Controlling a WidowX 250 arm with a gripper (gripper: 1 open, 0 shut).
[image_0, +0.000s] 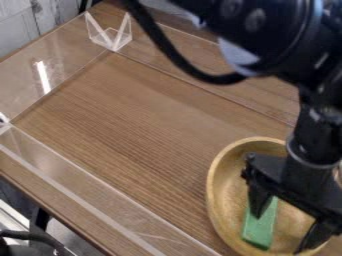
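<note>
My black gripper (287, 205) is low at the right, open, its fingers reaching down into a round wooden bowl (227, 185). A green block (254, 230) lies in the bowl under the gripper, partly hidden by it. The gripper and arm cover much of the bowl's right side; whether a finger touches the block I cannot tell.
The wooden table (120, 120) is clear through the middle and left. A clear V-shaped stand (110, 30) stands at the back left. A clear edge strip runs along the table's left side.
</note>
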